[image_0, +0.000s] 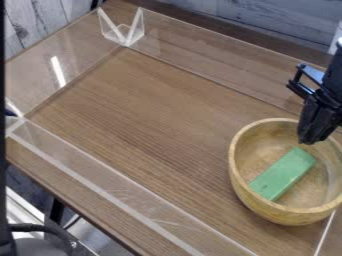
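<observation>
A black gripper (310, 133) hangs at the right edge, over the back of a round wooden bowl (250, 198). It looks shut, with nothing visible between its fingers. A green block (281, 175) lies flat inside the bowl, below and in front of the gripper.
The wooden table (134, 120) is mostly clear to the left of the bowl. A clear plastic object (123, 28) stands at the back left. Dark cables (34, 228) lie at the lower left, off the table.
</observation>
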